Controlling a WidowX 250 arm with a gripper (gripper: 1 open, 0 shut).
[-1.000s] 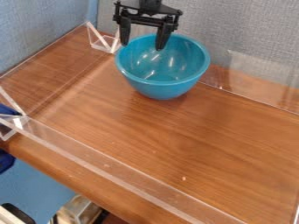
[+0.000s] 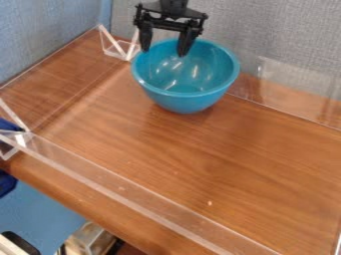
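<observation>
A turquoise bowl [image 2: 185,90] sits upright at the back middle of the wooden table [image 2: 200,179]. My black gripper [image 2: 166,44] hangs over the bowl's back, fingers pointing down and spread apart, one at the left part of the rim and the other above the interior toward the right. I see nothing held between them, and the bowl looks empty.
Clear plastic walls edge the table, with white corner brackets at back left and front left. A blue object [image 2: 8,127] is at the left edge. The middle and right of the table are clear.
My gripper has shifted slightly over the bowl's back. The bowl stays in place.
</observation>
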